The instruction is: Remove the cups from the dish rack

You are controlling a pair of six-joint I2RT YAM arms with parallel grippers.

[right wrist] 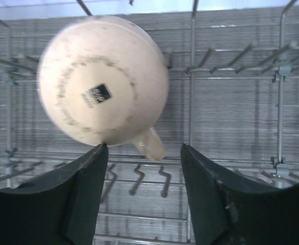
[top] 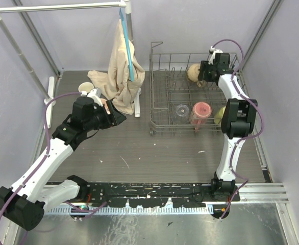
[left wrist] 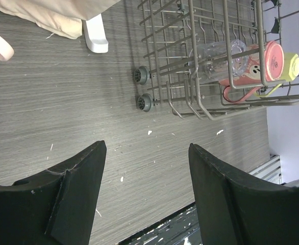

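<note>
A cream cup [right wrist: 88, 66] lies bottom-up at the back of the dish rack [top: 159, 124]. My right gripper is open just beside it, the cup's handle between or just beyond the fingertips. Along the rack's front lie a clear cup [top: 181, 112], a pink cup [top: 201, 111] and a yellow cup [left wrist: 292, 66], partly hidden by my right arm in the top view. My left gripper stands open over bare table, left of the rack, nothing between its fingers.
A beige cloth [top: 120, 87] hangs from a white rail left of the rack. Cups [top: 84, 88] stand on the table behind my left arm. The table in front of the rack is clear.
</note>
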